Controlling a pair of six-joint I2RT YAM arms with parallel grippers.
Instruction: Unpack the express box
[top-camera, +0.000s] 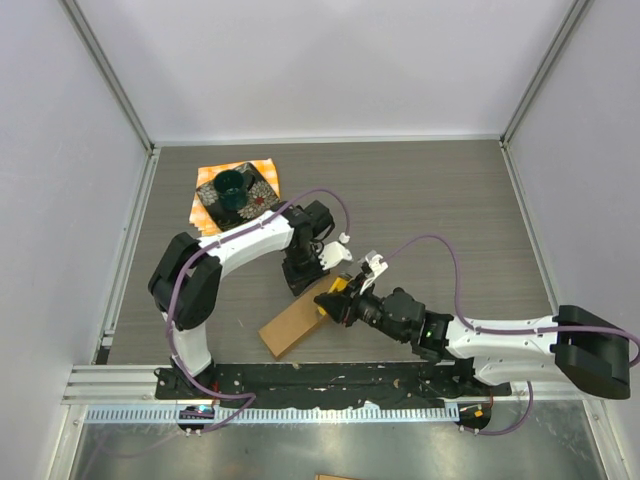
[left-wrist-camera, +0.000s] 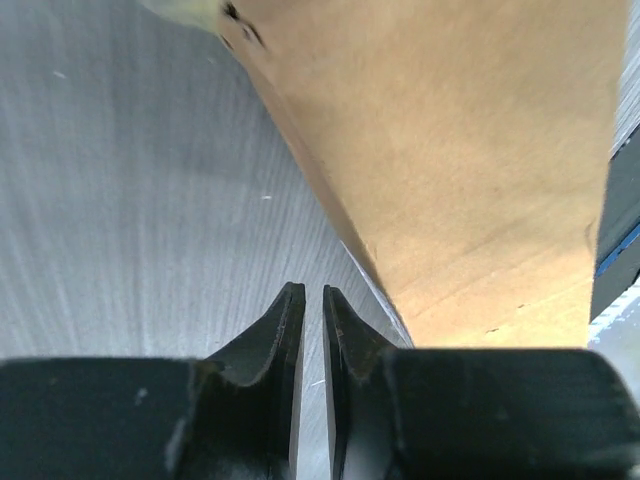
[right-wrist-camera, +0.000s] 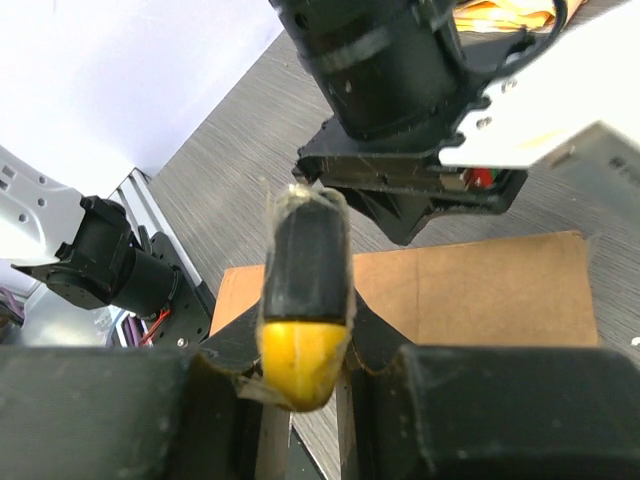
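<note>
The brown cardboard box lies aslant near the front of the table, a plain face up. In the left wrist view the box fills the upper right, its long edge passing beyond my left gripper. That gripper is shut to a narrow gap, with nothing seen between its tips. My right gripper is shut on a yellow and black cutter, which hides part of the fingers. In the top view the cutter's yellow body is at the box's right end; whether the blade touches the cardboard cannot be seen.
At the back left stand a dark green cup and a patterned tray on an orange checked cloth. Both arms are close together over the box. The table's back right is clear.
</note>
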